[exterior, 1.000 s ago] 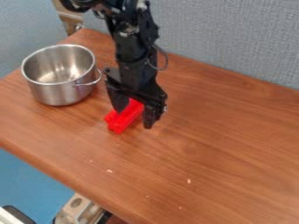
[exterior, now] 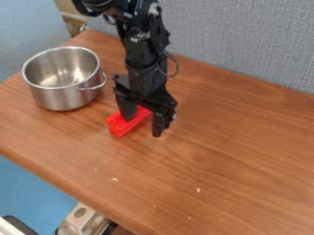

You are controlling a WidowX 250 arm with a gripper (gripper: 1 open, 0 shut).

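My black gripper (exterior: 141, 115) hangs low over the wooden table (exterior: 233, 156), open, with its fingers on either side of a red block (exterior: 121, 125) that lies on the tabletop. The gripper hides part of the block; whether the fingers touch it cannot be seen.
A steel pot (exterior: 57, 86) with side handles stands at the left, close to the gripper. The right and front of the table are clear apart from small specks. A grey wall rises behind, and the table's left edge drops to a blue surface.
Over the last second the gripper has shifted slightly to the right. The red block and the pot look almost unchanged.
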